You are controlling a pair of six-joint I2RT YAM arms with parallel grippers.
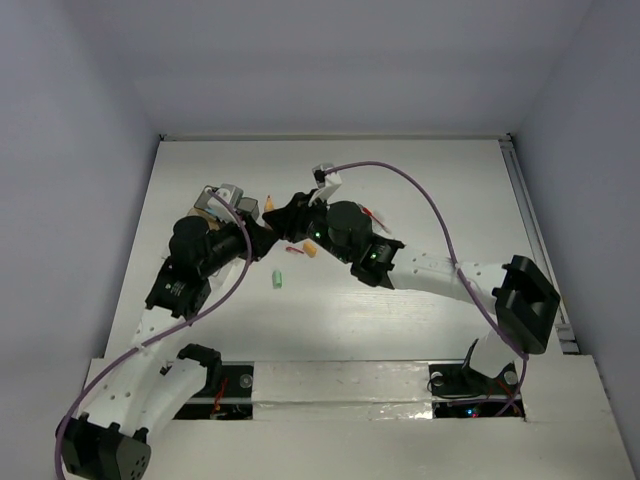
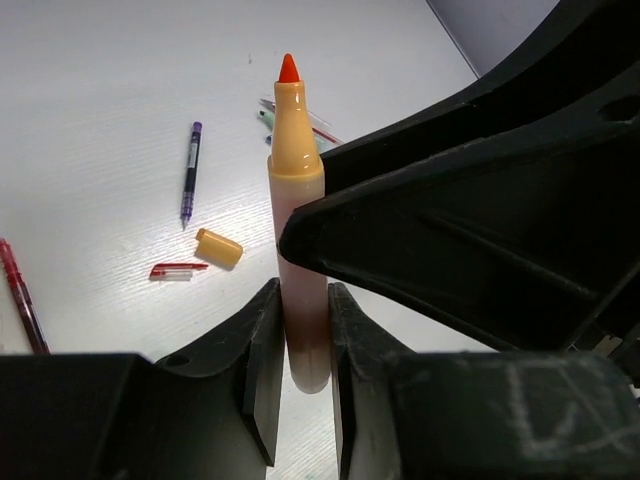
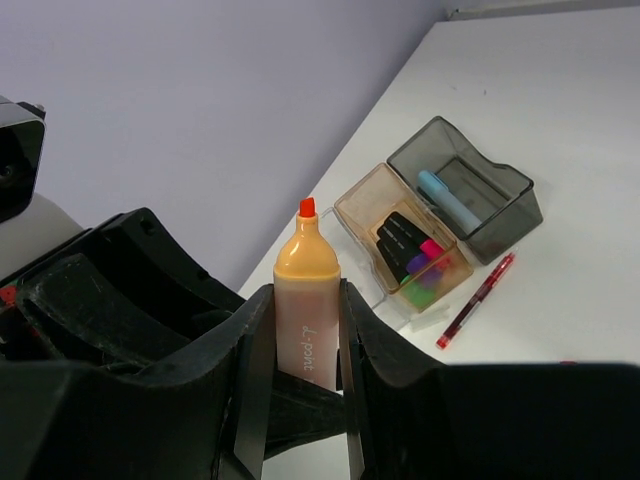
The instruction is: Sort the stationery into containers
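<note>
An uncapped orange marker (image 2: 297, 140) with a red-orange tip stands upright between both grippers, its pale body low and tip up. My left gripper is shut on the lower part of its body. From the right side, my right gripper is also shut on the marker, higher up; its dark finger (image 2: 430, 215) crosses the body in the left wrist view. On the table lies an orange cap (image 2: 219, 249). Two joined boxes stand at the left: a clear brownish one (image 3: 372, 208) with black-bodied, coloured-end markers, and a grey one (image 3: 515, 205) holding a blue marker.
Loose on the table are a purple-ended pen (image 2: 191, 173), a short red cap (image 2: 178, 270), a dark red pen (image 3: 476, 300) and a green piece (image 1: 277, 279). Several more pens (image 2: 300, 122) lie farther off. The table's right half is largely bare.
</note>
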